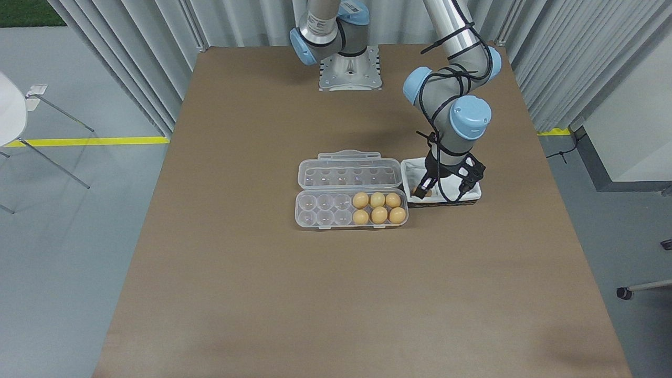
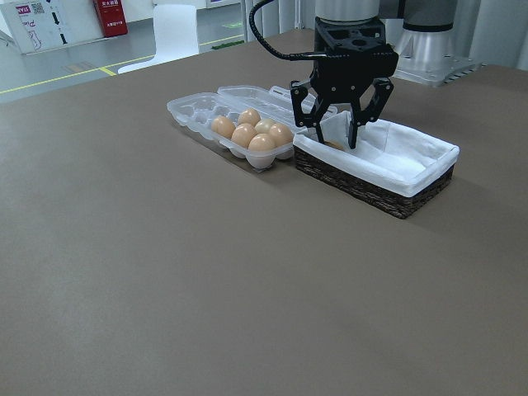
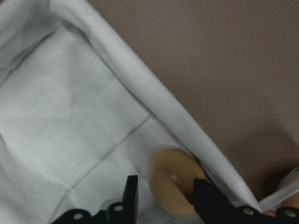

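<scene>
A brown egg lies in the white cloth lining of a dark wicker basket, against its edge. My gripper hangs low in the basket with its fingers apart; in the wrist view the egg sits between and just beyond the fingertips, the right one overlapping it. Whether they touch it I cannot tell. Beside the basket a clear open egg carton holds several brown eggs in its right half; its left cups are empty.
My arm stands at the back of the brown table. The front and left of the table are clear. The carton's lid lies open behind the cups.
</scene>
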